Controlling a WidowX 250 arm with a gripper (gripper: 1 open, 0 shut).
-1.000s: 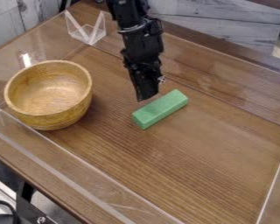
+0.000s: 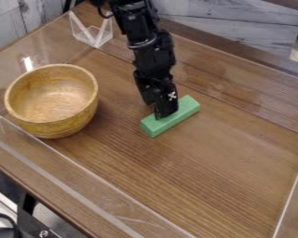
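Note:
A green block (image 2: 177, 116) lies on the wooden table (image 2: 177, 186), right of a yellow oval bowl (image 2: 52, 112). My black gripper (image 2: 159, 104) reaches down from the top of the view and is low over the green block's left part. Its fingertips are dark and overlap one another, and whether they touch the block is not clear.
A clear wire or plastic holder (image 2: 92, 28) stands at the upper left. The right and front of the table are clear. A pale wall runs along the back, and cables show at the lower left corner.
My gripper has come down toward the green block, from behind it to low over its left part. The block and bowl look unmoved.

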